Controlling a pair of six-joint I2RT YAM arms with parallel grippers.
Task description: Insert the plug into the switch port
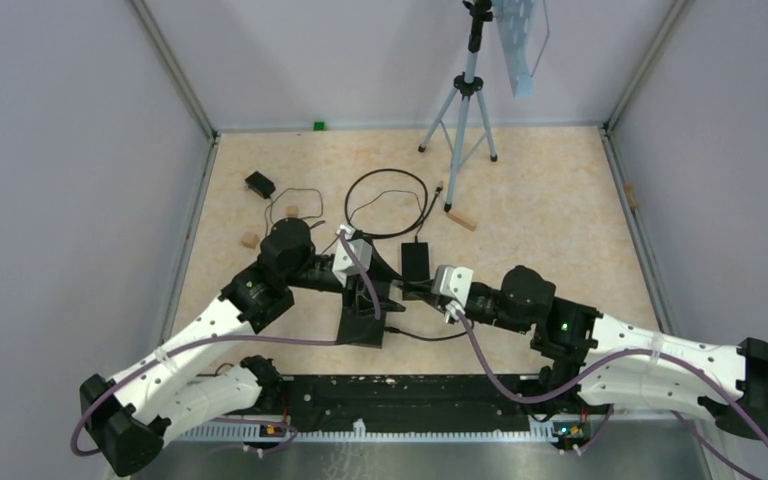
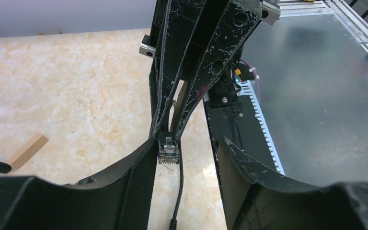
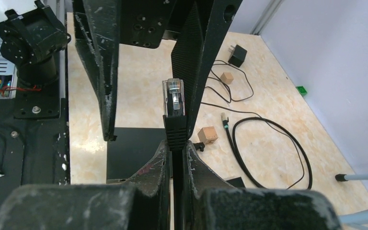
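Observation:
My right gripper is shut on the dark boot of the cable plug [image 3: 174,98], whose clear tip points away from the fingers. In the left wrist view the plug [image 2: 168,152] shows its contacts, and its black cable [image 2: 179,191] hangs below. My left gripper stands open around the plug's tip, one finger very near it; I cannot tell whether they touch. Below the grippers lies a flat black box [image 1: 362,330], partly hidden by the left arm. Another black box [image 1: 415,260] lies farther back. Neither box's ports can be made out.
A coiled black cable [image 1: 348,200] lies at the back middle, with a power adapter [image 1: 260,184] to its left. Wooden blocks [image 1: 250,240] are scattered about. A tripod [image 1: 467,84] stands at the back. The right part of the table is clear.

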